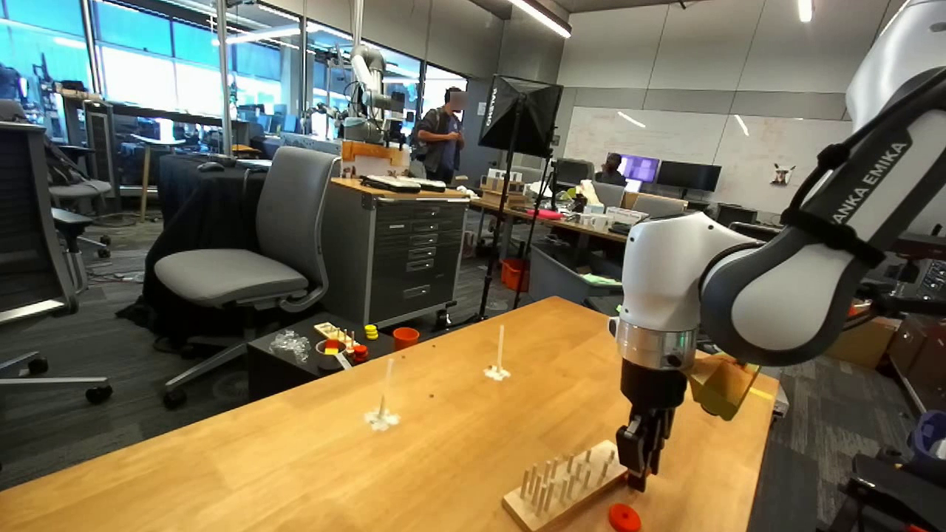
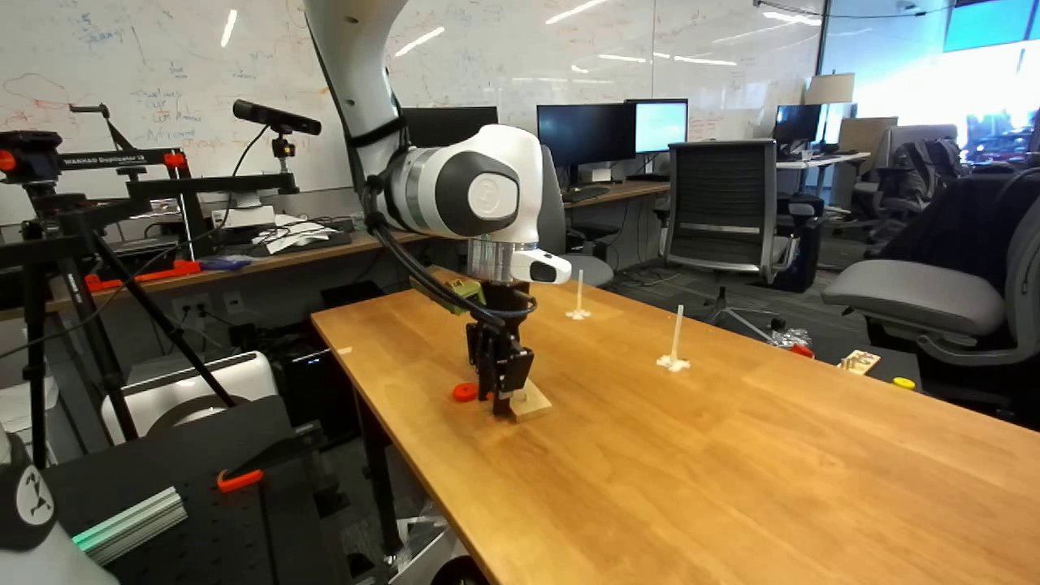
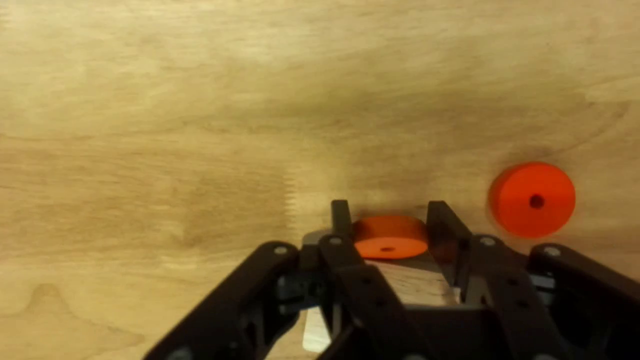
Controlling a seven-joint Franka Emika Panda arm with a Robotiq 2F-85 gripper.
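My gripper is shut on an orange-red disc with a small centre hole, one finger on each side of it. A second red disc lies flat on the table, apart from the fingers; exterior view 1 shows this loose disc near the front. The wooden pegboard, with several short upright pegs, sits right beside the gripper. From exterior view 2, the gripper hides much of the board. Contact between the gripper and the board cannot be made out.
Two thin pale posts, a nearer one and a farther one, stand on the wooden table. A black box with cups and small parts is beyond the table's edge. Much of the tabletop is clear.
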